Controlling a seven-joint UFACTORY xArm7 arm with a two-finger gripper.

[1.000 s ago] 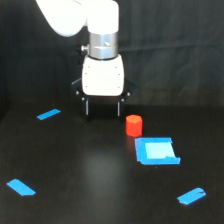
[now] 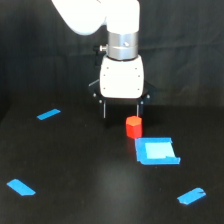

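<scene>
A small red block [image 2: 133,127] sits on the dark table, just behind the blue-edged square [image 2: 157,138] with its pale middle. My gripper [image 2: 122,106] hangs beneath the white hand, its dark fingers spread wide apart. It stands open and empty, higher in the picture than the block and slightly left of it. The right finger appears close above the block's top; whether they touch I cannot tell against the dark background.
Blue tape strips lie flat at the back left [image 2: 49,114], front left [image 2: 20,187] and front right [image 2: 191,196]. Bare table fills the middle and front. A dark curtain [image 2: 190,60] hangs behind.
The arm and gripper have shifted right and slightly lower in the picture, closer to the red block. The block, the blue-edged square and the tape have stayed in place.
</scene>
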